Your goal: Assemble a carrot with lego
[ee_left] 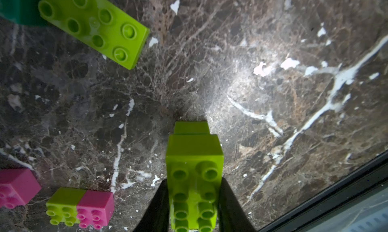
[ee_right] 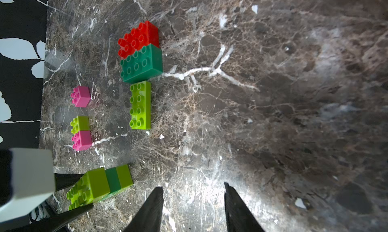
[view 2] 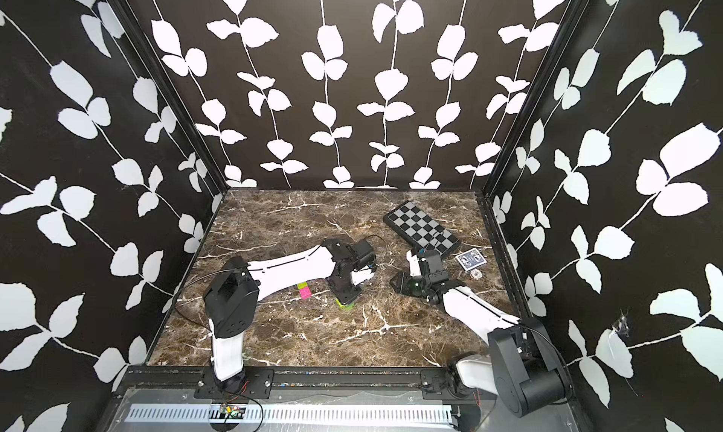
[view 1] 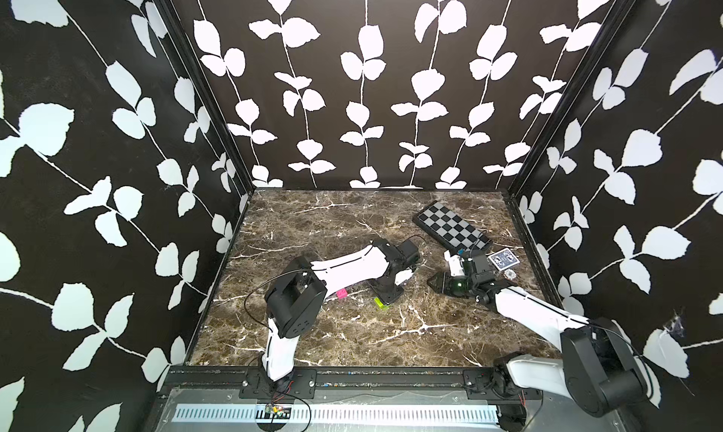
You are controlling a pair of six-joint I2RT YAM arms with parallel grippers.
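My left gripper is shut on a stack point(ee_right: 91, 185) of lime-green bricks with a darker green brick in it, low over the table. My right gripper stands partly open, nothing between its fingertips, to the right of that stack. Beyond them in the right wrist view lie a lime 2x4 brick point(ee_right: 140, 106), a teal brick point(ee_right: 145, 64) against a red brick point(ee_right: 149, 32), a pink brick point(ee_right: 82, 96), and a lime brick point(ee_right: 80, 122) beside another pink one point(ee_right: 83, 139).
A checkered board point(view 1: 444, 221) lies at the back right, with a card deck point(view 1: 503, 259) and a small white object point(view 1: 510, 274) in front of it. The marble table point(ee_right: 283, 110) is bare over much of the right wrist view.
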